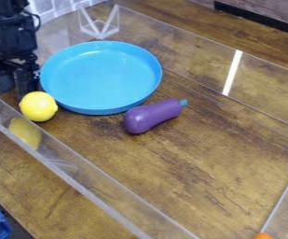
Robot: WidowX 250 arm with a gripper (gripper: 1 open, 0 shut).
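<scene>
The black gripper (12, 71) is at the upper left, reaching down beside a blue plate (100, 70) and just behind a yellow ball-shaped fruit (38, 106). Its fingers are dark and blurred against the background, so how they stand is hard to make out. A purple eggplant (151, 117) lies on the wooden surface in front of the plate, to its right.
Transparent walls enclose the work area, with a white strip (232, 72) on the right side. A clear plastic object (99, 23) stands behind the plate. The right of the wooden floor (209, 168) is clear.
</scene>
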